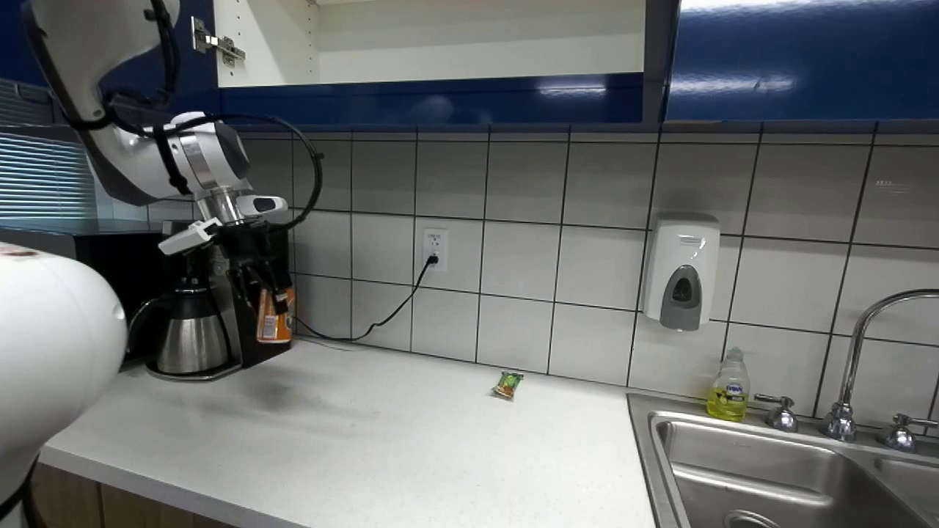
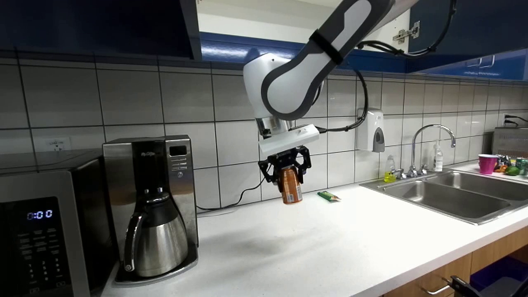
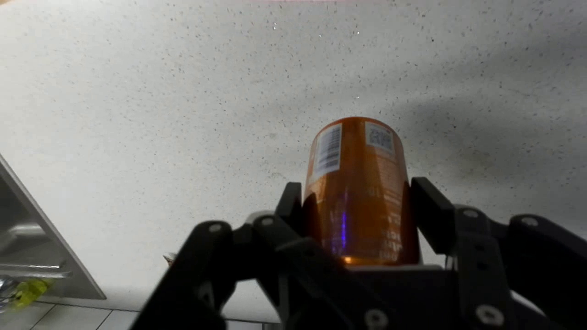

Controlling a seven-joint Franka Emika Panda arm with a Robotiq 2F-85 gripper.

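An orange can with a barcode label hangs above the white counter, slightly tilted. My gripper is shut on it, one black finger pressed to each side in the wrist view. The lower part of the can sticks out past the fingertips, while its other end is hidden by the gripper. From exterior view 1, the gripper and can are in front of the coffee maker's right side, clear of the counter surface.
A coffee maker with a steel carafe stands beside the microwave. On the counter lies a small green packet near the wall. The sink is at right. Overhead, a blue-edged cabinet has an open shelf. Mid-counter is clear.
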